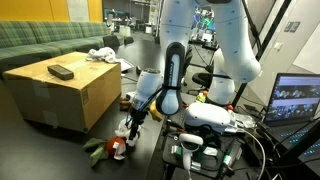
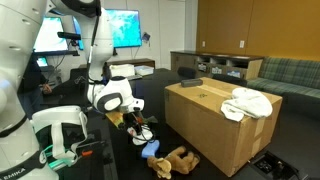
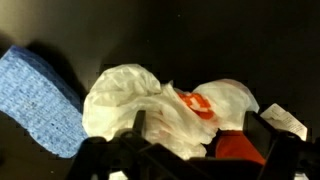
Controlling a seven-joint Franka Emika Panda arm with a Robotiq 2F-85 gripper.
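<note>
A crumpled white wrapper or bag with a red-orange print lies on the dark tabletop. Its pale shape also shows low beside the big box in exterior view 2. My gripper is open and points down over this white item, one finger at each side of it in the wrist view. Whether the fingertips touch it cannot be made out. By the right finger is something red, and a small pale tag lies farther right. A blue sponge-like block sits to the left.
A large cardboard box stands close to the arm, carrying a dark device and a white cloth. Brown plush-like items and a green one lie near the white item. Bare dark table stretches left.
</note>
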